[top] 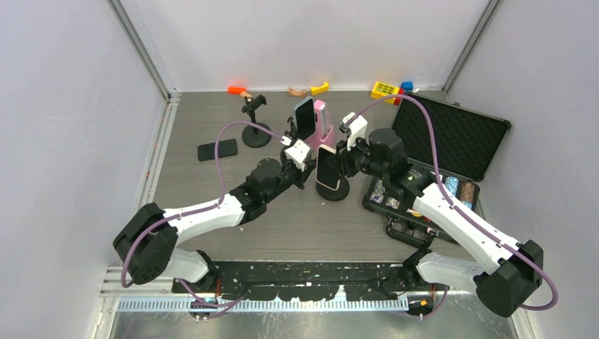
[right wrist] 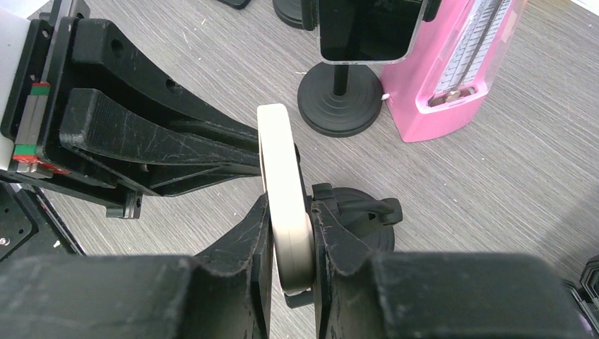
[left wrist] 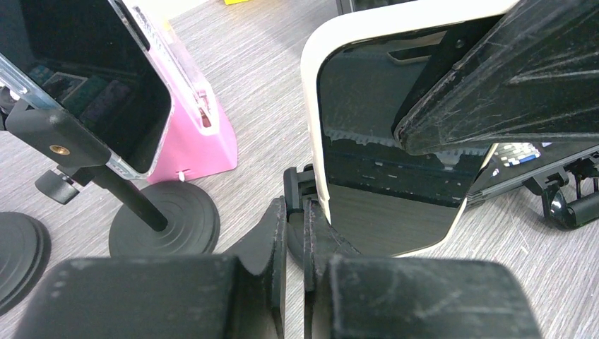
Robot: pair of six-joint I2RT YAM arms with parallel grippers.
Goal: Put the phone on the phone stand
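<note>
A white-edged phone (top: 326,169) (left wrist: 395,205) (right wrist: 282,148) stands tilted at a black stand with a round base (top: 333,193) (right wrist: 367,226), and my right gripper (top: 340,159) is shut on it. Just left of the phone, my left gripper (top: 308,167) is shut on a slim black part of that stand, seen between its fingertips in the left wrist view. Whether the phone rests fully in the stand's holder is hidden.
Behind stand a phone on another stand (top: 304,117) and a pink metronome (top: 323,123). An empty stand (top: 256,138) and a dark phone (top: 217,150) lie to the left. An open case (top: 445,138) occupies the right; the front left table is clear.
</note>
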